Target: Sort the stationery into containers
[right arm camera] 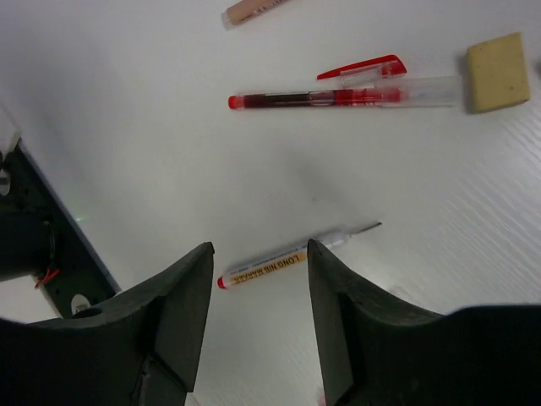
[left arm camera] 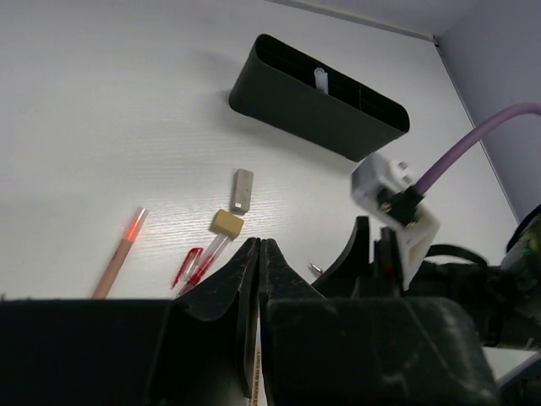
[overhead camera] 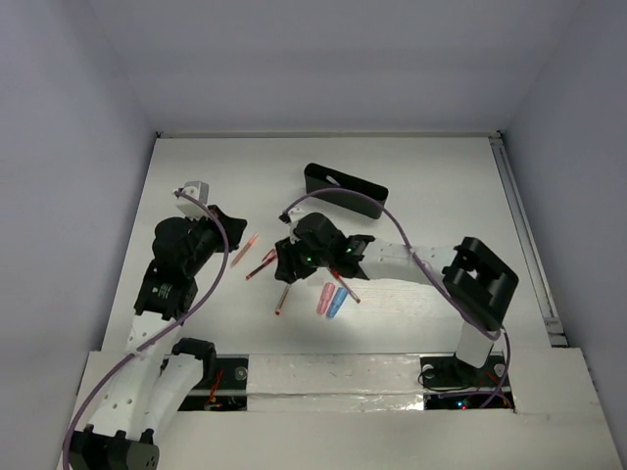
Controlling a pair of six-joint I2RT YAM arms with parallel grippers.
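My left gripper is shut, nothing showing between its fingers, left of the loose stationery. My right gripper stands open over a white pen refill (right arm camera: 279, 258) with a red end. Beyond it lie a red-inked pen (right arm camera: 304, 99) with a red cap piece (right arm camera: 363, 64) and a beige eraser (right arm camera: 499, 72). A grey block (left arm camera: 243, 190) and an orange pen (left arm camera: 114, 262) also rest on the table. A black divided container (overhead camera: 338, 196) stands at the back, with a pale item inside.
Pink (overhead camera: 324, 299) and blue (overhead camera: 337, 303) items and another red pen (overhead camera: 350, 291) lie front-centre. Walls bound the table on the back and sides. The rear left of the table (overhead camera: 235, 171) is clear.
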